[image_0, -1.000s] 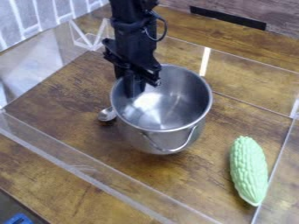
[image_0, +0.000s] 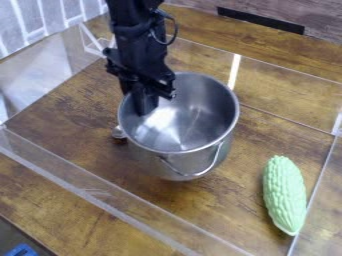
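Observation:
A steel pot (image_0: 187, 130) with a wire handle stands on the wooden board in the middle. My black gripper (image_0: 151, 92) reaches down at the pot's back-left rim, its tips partly hidden at or inside the rim; whether anything is between them is not clear. Just left of the pot, a small metal utensil (image_0: 119, 133), perhaps a spoon, lies mostly hidden. A pale green toy corn or similar vegetable (image_0: 285, 195) lies to the right.
Clear low walls edge the wooden work area (image_0: 60, 150). Free board lies at the left and at the back right. A blue object (image_0: 19, 250) is at the bottom-left corner.
Since about a second ago the pot and my gripper have shifted slightly left, and the pot now covers more of the small utensil. The green vegetable is unmoved.

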